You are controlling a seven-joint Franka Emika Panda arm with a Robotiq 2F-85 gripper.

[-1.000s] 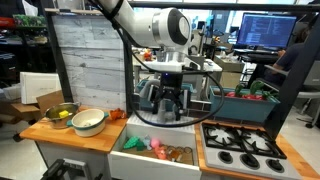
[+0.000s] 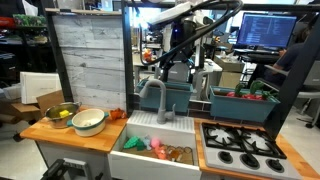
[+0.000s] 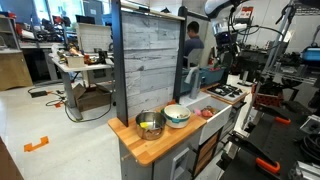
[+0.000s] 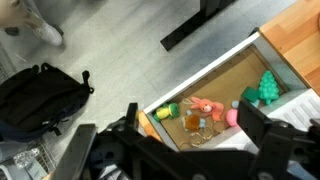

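Note:
In the wrist view my gripper stands open, its dark fingers wide apart and nothing between them. Beyond it lies an open drawer (image 4: 208, 68) holding small items: a green tree-like piece (image 4: 268, 88), a pinkish-orange piece (image 4: 206, 105), a pink piece (image 4: 232, 117) and a green-and-yellow piece (image 4: 168, 111). The same white drawer (image 2: 124, 167) shows below the sink in exterior view 1. There the arm (image 2: 178, 14) is raised high above the sink, well clear of the drawer. Its fingers are hard to make out in that view.
On the left wooden counter (image 2: 84, 142) stand a cream pot (image 2: 89, 122) and a metal bowl (image 2: 61, 114) with something yellow. A black-grated stove (image 2: 240, 140) is at right. Behind it sits a blue-green drying basket (image 2: 240, 107). A grey faucet (image 2: 162, 100) rises by the sink.
Over the last second the arm has risen from low over the sink to near the top of exterior view 1. The drawer and its contents look unchanged.

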